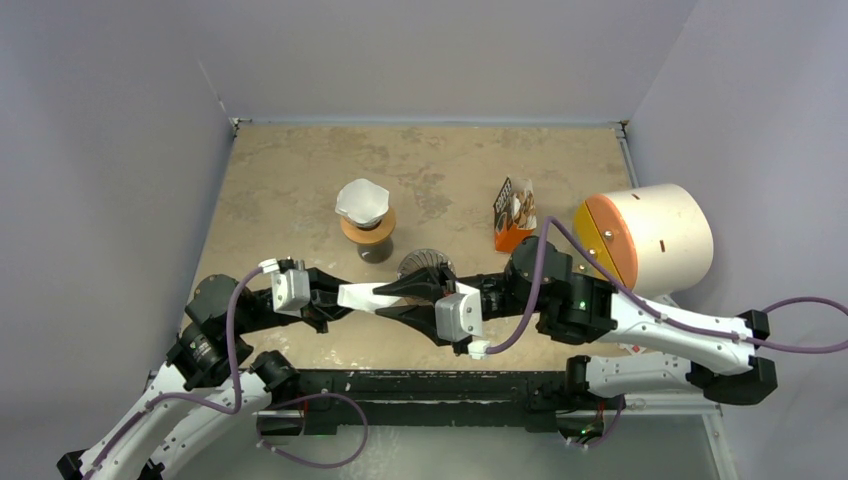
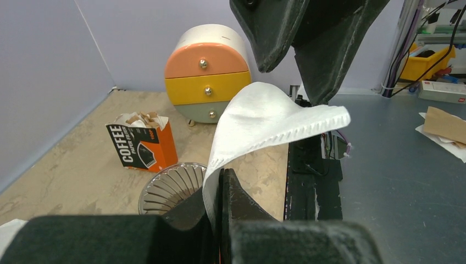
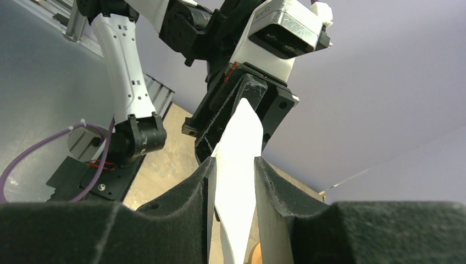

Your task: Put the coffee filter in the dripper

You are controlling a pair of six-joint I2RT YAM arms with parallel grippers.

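Observation:
A white paper coffee filter hangs above the front of the table between both grippers. My left gripper is shut on one end of it; the rest curves up and away. The right gripper stands part open, with the filter visible between its fingers and a gap showing in the right wrist view. Whether either right finger touches the paper is unclear. A clear ribbed cone, likely the dripper, sits behind the right gripper, partly hidden. Farther back, a white cone-shaped piece tops a stand with a wooden collar.
An orange and black coffee filter box stands at the back right. Beside it is a rounded drawer cabinet near the right arm. Walls border the table; its back left area is clear.

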